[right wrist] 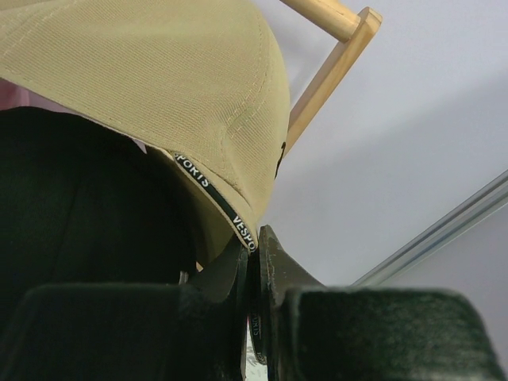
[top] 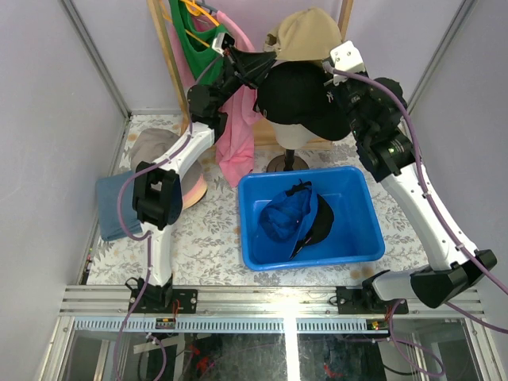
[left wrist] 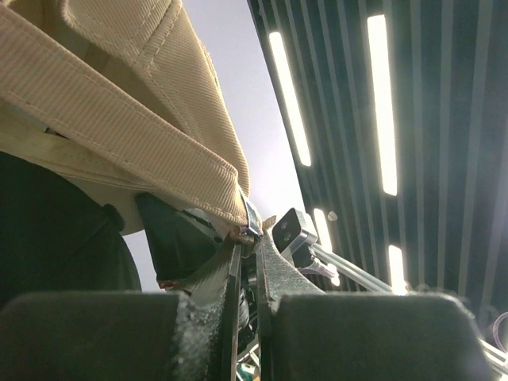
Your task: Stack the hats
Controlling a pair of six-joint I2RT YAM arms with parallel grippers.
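Note:
The tan hat (top: pixel 305 33) is stretched between both grippers, just above and behind the black cap (top: pixel 292 91) on the mannequin head (top: pixel 291 136). My left gripper (top: pixel 273 59) is shut on the hat's left edge; in the left wrist view the tan rim (left wrist: pixel 214 178) runs into its fingertips. At the hat's right side, my right gripper (top: pixel 327 71) is shut on the lettered black tape (right wrist: pixel 210 188) inside the tan rim. The black cap fills the lower left of the right wrist view, under the hat. Whether hat and cap touch is unclear.
A blue bin (top: pixel 369 230) in front holds a blue cap (top: pixel 284 216) and a black one. At left, a grey hat (top: pixel 151 148) lies near folded blue cloth (top: pixel 111 206). A wooden rack (top: pixel 164 44) with hanging clothes stands behind.

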